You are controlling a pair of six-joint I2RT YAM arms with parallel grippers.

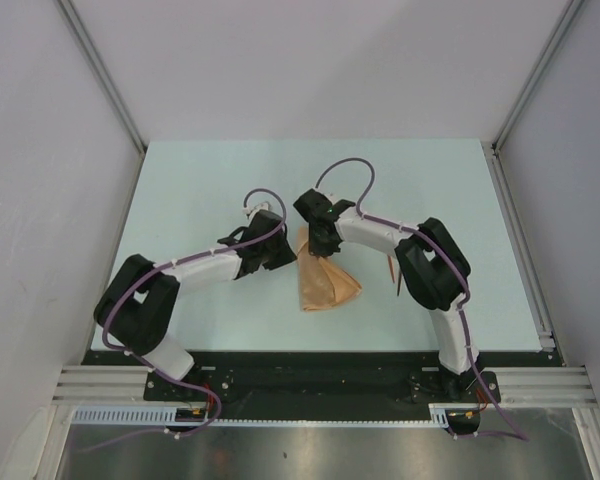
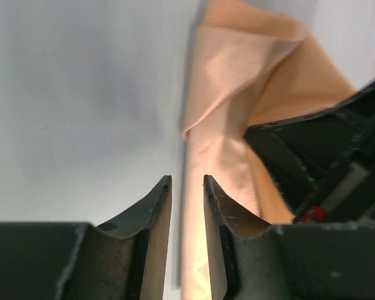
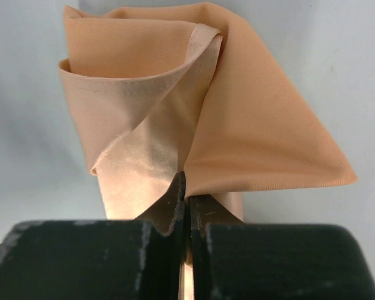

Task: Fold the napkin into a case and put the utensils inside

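The peach-orange napkin [image 1: 318, 286] lies in a narrow upright strip at mid-table, its top end folded over and a loose flap [image 3: 262, 125] spreading to the right. My right gripper is shut over the strip, with a gathered edge of the flap between its fingertips. Just left of the napkin, my left gripper stands partly open and holds nothing; the folded corner [image 2: 231, 75] lies ahead of it in the left wrist view. Two slim brown utensils [image 1: 400, 273] rest side by side to the right, partly under the right arm.
Pale mint-green table [image 1: 220, 320] is bare left of the napkin and along the back. Both arms reach in close together over the napkin, and the right gripper's dark body [image 2: 319, 150] juts into the left wrist view.
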